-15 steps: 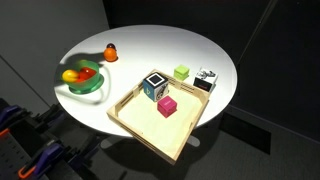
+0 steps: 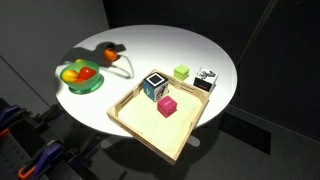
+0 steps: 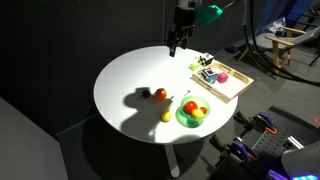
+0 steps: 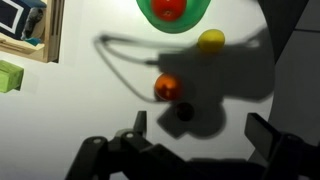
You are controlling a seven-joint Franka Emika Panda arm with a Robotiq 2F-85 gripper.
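My gripper is open above the table, its fingers (image 4: 138,125) wide apart with nothing between them. An orange fruit (image 4: 168,87) and a small dark round thing (image 4: 185,111) lie close together on the white table, ahead of the fingers in the wrist view. A yellow fruit (image 4: 211,41) rests beside the green bowl (image 4: 199,23). Red and yellow-orange fruits (image 3: 190,106) sit inside the bowl. From the second exterior view, the gripper (image 3: 174,48) hangs well above the tabletop, clear of everything.
A wooden tray (image 2: 183,148) holds a patterned cube (image 2: 155,86) and a pink cube (image 2: 167,106). Beyond it are a green block (image 2: 181,72) and a black-and-white box (image 2: 206,79). The table's far side is clear.
The arm's shadow has spread across the table around the orange fruit, with a thin loop of shadow now to its right. The objects appear to have stayed where they were.
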